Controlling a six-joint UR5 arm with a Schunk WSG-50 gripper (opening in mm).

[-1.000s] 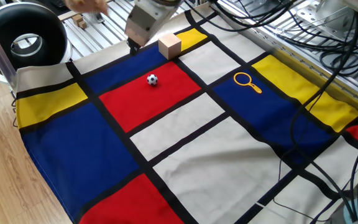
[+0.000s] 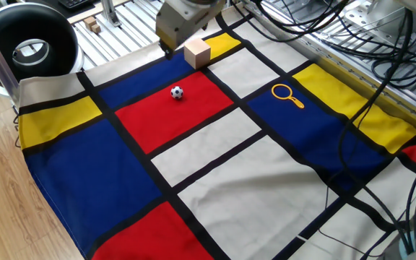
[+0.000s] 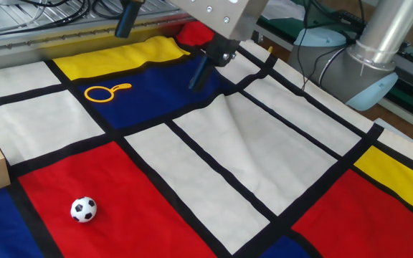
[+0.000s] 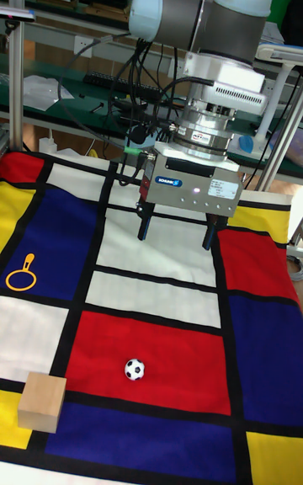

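Observation:
My gripper (image 4: 178, 240) hangs above the cloth with its two dark fingers (image 4: 144, 221) spread wide, nothing between them. A small black-and-white football (image 3: 84, 209) rests on the red panel by the cloth's middle. Near one edge of the cloth sits a pale wooden block (image 2: 197, 53), over the blue and yellow panels. An orange ring with a handle (image 2: 288, 95), like a small magnifying glass, lies flat on a blue panel. All three objects stand apart from one another and from the fingers. In exterior view 1 only part of the gripper shows, at the top edge.
A cloth (image 2: 230, 177) of red, blue, yellow and white panels covers the table, with slight wrinkles. Loose black cables (image 2: 351, 119) hang over its right side in exterior view 1. A black ring-shaped object (image 2: 58, 32) stands beyond the far left corner. Wide stretches of cloth are bare.
In exterior view 1 my gripper has shifted slightly to the right. What looks like a hand at the top left has gone from view. The ball, block and orange ring have not moved.

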